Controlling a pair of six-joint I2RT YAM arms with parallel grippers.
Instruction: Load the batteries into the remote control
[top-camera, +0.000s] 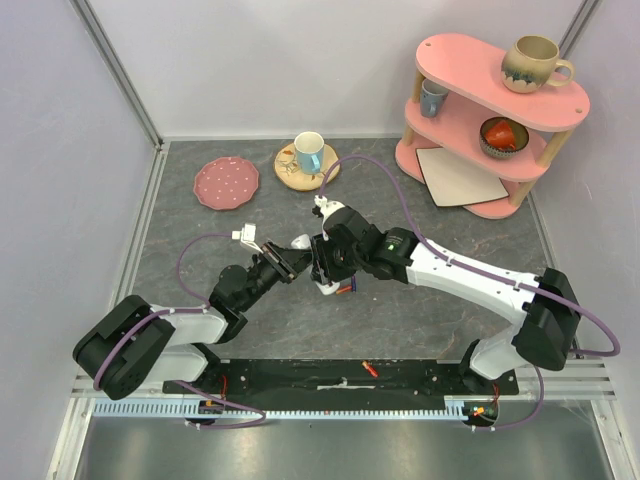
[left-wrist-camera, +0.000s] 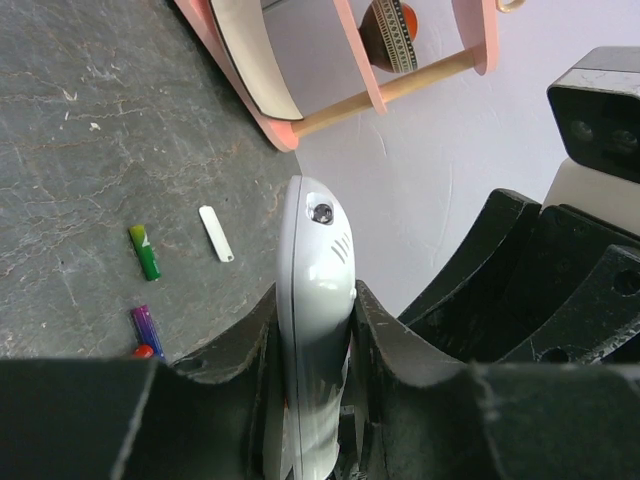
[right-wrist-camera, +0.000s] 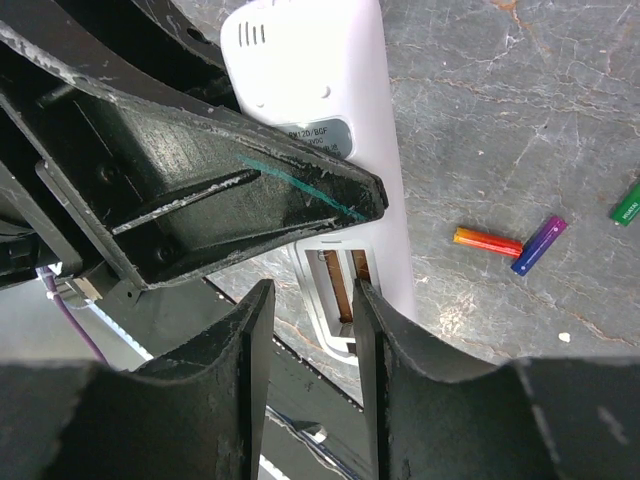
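Note:
The white remote control (left-wrist-camera: 318, 240) is held off the table, with my left gripper (top-camera: 300, 260) shut around it. One black left finger (right-wrist-camera: 310, 190) crosses its back in the right wrist view. Below that finger, the battery compartment (right-wrist-camera: 340, 280) is uncovered; its inside is partly hidden. My right gripper stands part open over the compartment, nothing visible between its fingertips. An orange battery (right-wrist-camera: 487, 242) and a purple battery (right-wrist-camera: 540, 244) lie on the table, with a green battery (left-wrist-camera: 144, 252) farther off. Another orange battery (top-camera: 370, 369) lies on the black strip at the front.
A small white strip (left-wrist-camera: 216, 234) lies near the green battery. Behind are a pink plate (top-camera: 226, 183), a blue mug (top-camera: 309, 153) on a round board, and a pink shelf (top-camera: 462, 130) at the back right. The table's front left part is clear.

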